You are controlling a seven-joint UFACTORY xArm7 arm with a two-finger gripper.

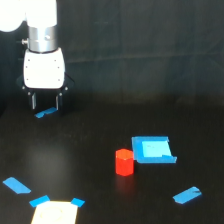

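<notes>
My gripper hangs at the upper left of the camera view, well away from the objects nearer the front. Its two dark fingers stand apart, and nothing shows between them. A small red block rests on the black table right of centre. Just beyond it to the right lies a blue-edged square with a pale blue inside. A cream-coloured square with blue corner pieces is partly cut off by the bottom edge.
Blue strips lie on the table: one at the left, one at the lower right, and one below the gripper. Bare black surface spreads between the gripper and the red block. The dark background hides any far edge.
</notes>
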